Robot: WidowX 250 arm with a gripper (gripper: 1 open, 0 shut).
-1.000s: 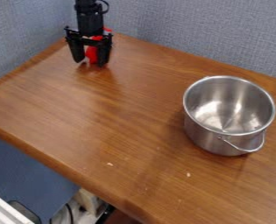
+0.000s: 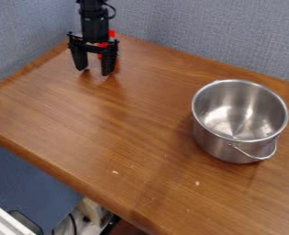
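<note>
My black gripper point(image 2: 93, 57) hangs low over the back left corner of the wooden table point(image 2: 122, 138), its two fingers apart. A red object point(image 2: 111, 37) shows behind it, mostly hidden by the gripper; I cannot tell whether it is between the fingers or touching them.
A steel pot point(image 2: 238, 112) with a wire handle stands at the right of the table. The middle and front of the table are clear. Grey padded walls rise behind and to the left.
The gripper has shifted slightly, and less red shows between its fingers than before.
</note>
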